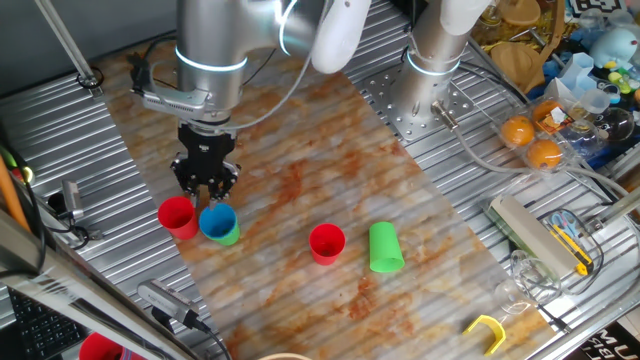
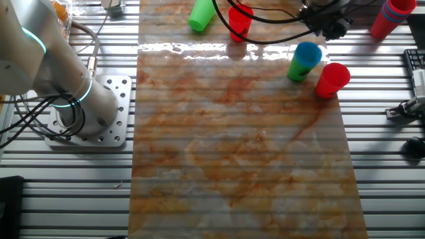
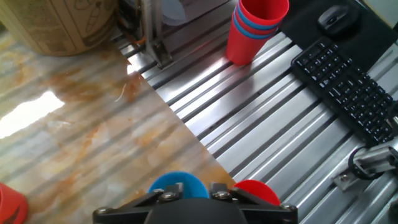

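Observation:
A blue cup point(image 1: 218, 219) sits nested in a green cup point(image 1: 229, 240), its rim showing above the green one. In exterior view 2 the blue cup point(image 2: 307, 53) again tops the green cup point(image 2: 297, 71). Right behind this pair my gripper point(image 1: 209, 196) points down, open, its fingers spread apart close to the blue rim. From the wrist, the blue cup point(image 3: 180, 183) is partly covered by the gripper. A red cup point(image 1: 179, 217) stands upright beside the pair, on the board's edge.
Another red cup point(image 1: 327, 244) stands mid-board, and a green cup point(image 1: 386, 247) is to its right. Stacked red and blue cups point(image 3: 252, 31), a keyboard point(image 3: 345, 90) and a cardboard tub point(image 3: 59, 25) lie off to the sides. The near board area in exterior view 2 is clear.

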